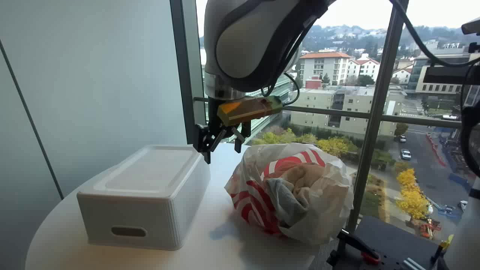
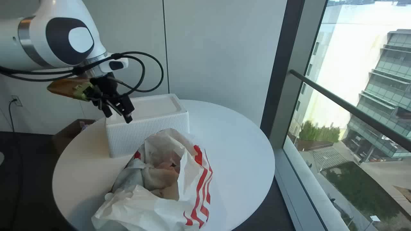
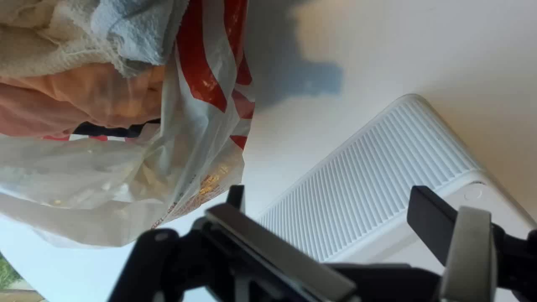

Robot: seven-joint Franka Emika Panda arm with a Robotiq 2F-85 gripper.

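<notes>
My gripper is open, its two fingers wide apart with nothing between them. In exterior view 1 the gripper (image 1: 222, 152) hangs above the table, by the far right edge of a white ribbed box (image 1: 135, 216). The box has a flat lid (image 1: 143, 170) on top and an oval handle hole in its near end. Beside it, a white plastic bag with red stripes (image 1: 254, 202) gapes open. Crumpled cloths (image 2: 163, 179) in grey, beige and orange fill the bag; its bottom is hidden.
The round white table (image 2: 235, 154) is bare to the right of box and bag in exterior view 2. A window with a dark frame (image 2: 275, 77) stands close past the table's edge. Black cables (image 2: 148, 55) loop out from the wrist.
</notes>
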